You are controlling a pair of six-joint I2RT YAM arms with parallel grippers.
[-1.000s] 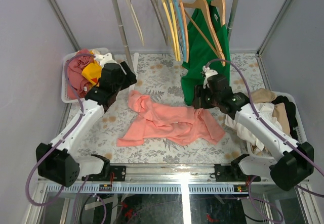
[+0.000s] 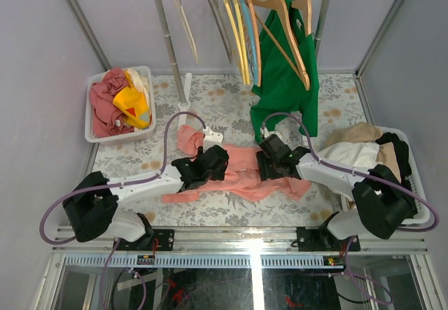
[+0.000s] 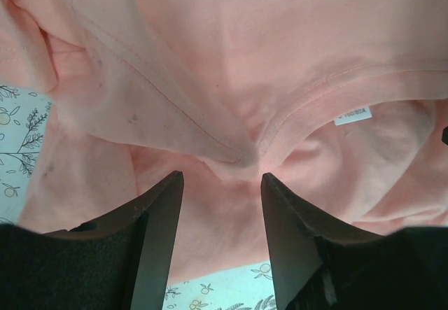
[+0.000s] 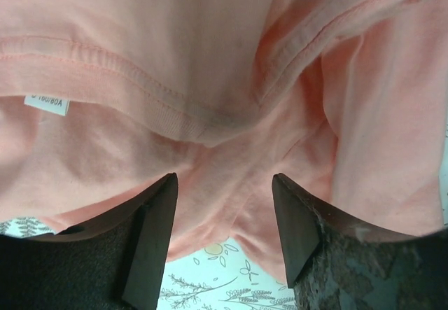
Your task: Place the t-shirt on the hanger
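Note:
A pink t shirt (image 2: 242,181) lies crumpled on the patterned table, its hem or neckline edge with a small white label (image 3: 353,116) showing in both wrist views. My left gripper is open over the cloth, with a folded corner just ahead of its fingertips. Similarly, my right gripper stands open above the shirt, near the other end of the same seam (image 4: 210,141). Nothing is gripped by either one. In the top view several hangers dangle from the rail, among them a yellow one (image 2: 241,40) and a wooden one (image 2: 290,40).
A green garment (image 2: 288,79) hangs at the rack's right. The left basket (image 2: 91,129) holds red and yellow clothes; the right basket (image 2: 418,184) holds white, beige and black ones. Bare table (image 2: 217,100) lies behind the shirt.
From the left basket side, my left gripper has swung right and forward to over the shirt. The right gripper has come down toward the cloth and slightly left. The shirt's place looks unchanged.

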